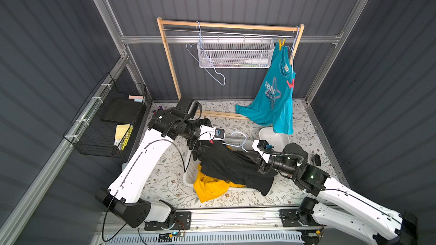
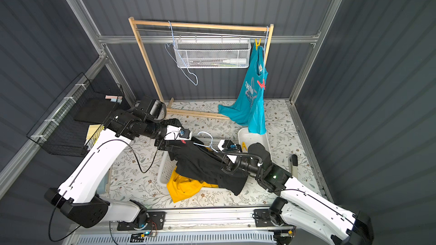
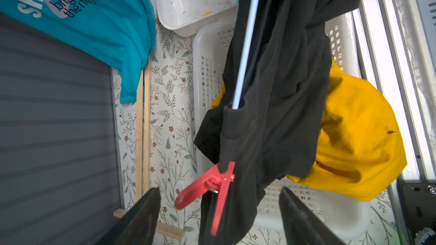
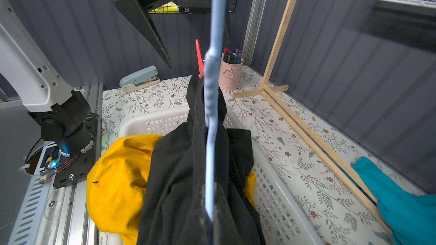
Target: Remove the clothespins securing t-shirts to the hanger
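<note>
A dark T-shirt (image 3: 281,86) hangs on a pale blue hanger (image 3: 246,50) over the white basket. A red clothespin (image 3: 218,181) clips its collar end. My left gripper is part open just above that pin, its blurred fingers on either side, apart from it. My right gripper is shut on the hanger's bar at the other side. A teal shirt (image 1: 272,95) hangs on the rack with a yellow clothespin (image 1: 281,44) and a red one.
The white basket (image 3: 204,54) holds yellow cloth (image 3: 354,127). A white tray (image 3: 177,0) stands behind it at the right. Above hang a wire shelf (image 1: 234,52) and an empty hanger. A pink pen cup (image 4: 230,74) and stapler (image 4: 138,80) stand at the left.
</note>
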